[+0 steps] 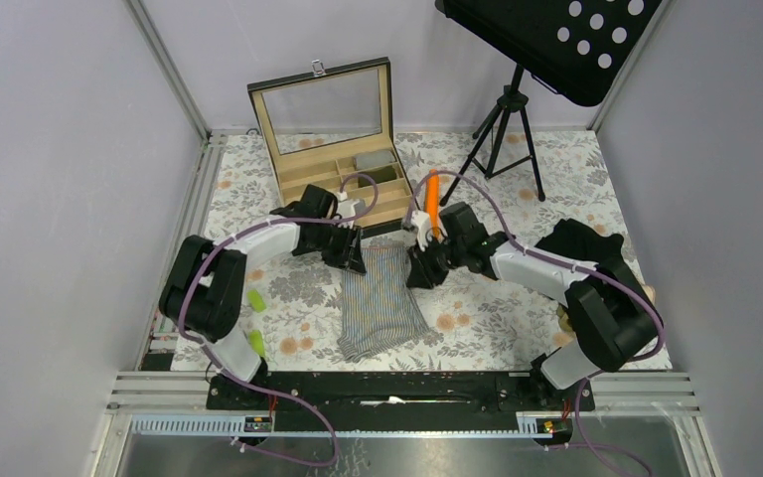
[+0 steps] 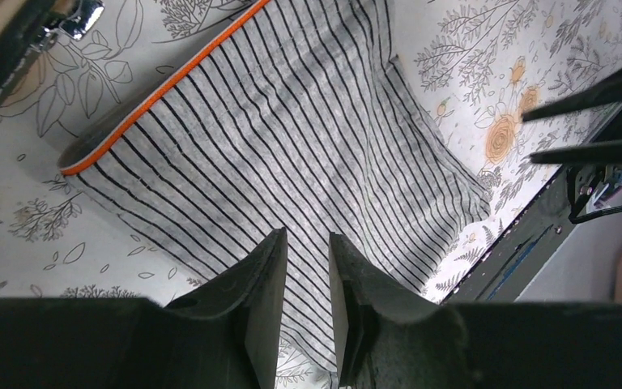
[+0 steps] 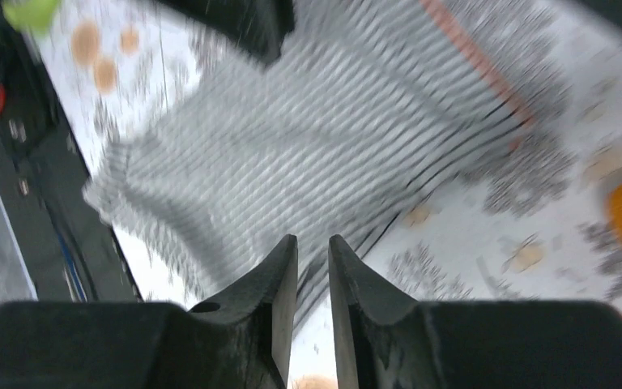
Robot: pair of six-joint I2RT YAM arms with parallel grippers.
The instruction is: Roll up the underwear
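Striped grey underwear (image 1: 378,308) lies spread out in front of the wooden box, its orange waistband (image 2: 162,93) toward the back. My left gripper (image 1: 353,258) hovers over the upper left of the cloth; in its wrist view the fingers are close together with a gap, nothing seen between them. My right gripper (image 1: 419,273) is above the cloth's right side, fingers part open, nothing seen between them; its wrist view (image 3: 313,243) is blurred.
An open wooden compartment box (image 1: 298,169) stands behind, with an orange object (image 1: 432,204) beside it. A black tripod stand (image 1: 507,104) is at back right, a black cloth (image 1: 581,237) at right, green pieces (image 1: 255,341) at left.
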